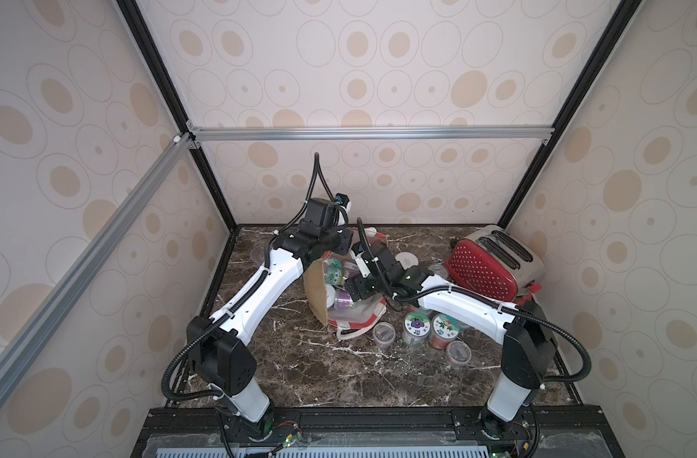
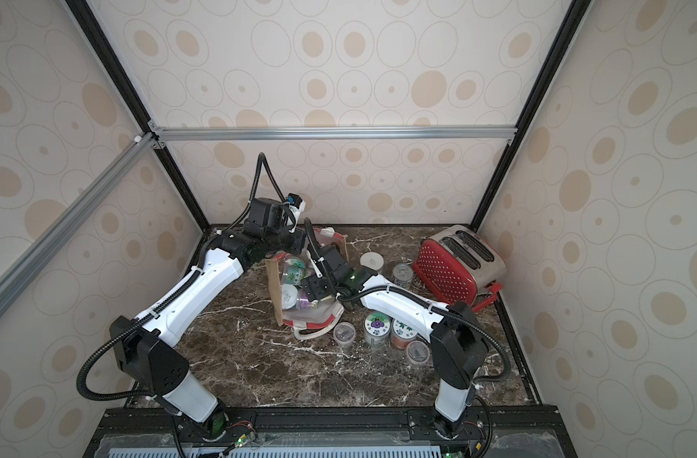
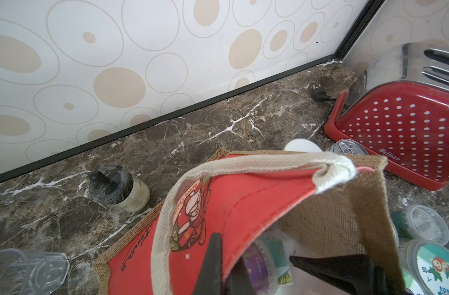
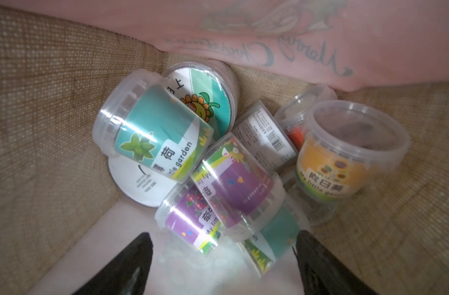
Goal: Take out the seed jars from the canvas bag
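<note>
The canvas bag (image 1: 315,294) lies open, with several seed jars inside, among them a mint jar (image 4: 160,130), a purple jar (image 4: 236,182) and an orange sunflower jar (image 4: 340,169). My left gripper is shut at the bag's red upper edge (image 3: 190,221), which has a white handle; whether fabric sits between the fingers is hard to tell. My right gripper points into the bag mouth, open, its blurred fingertips below the jars in its wrist view with nothing between them.
Several jars (image 1: 443,328) stand outside, right of and in front of the bag. A red toaster (image 1: 482,271) is at the back right. A dark-lidded container (image 3: 118,189) is behind the bag. The front left counter (image 1: 287,366) is clear.
</note>
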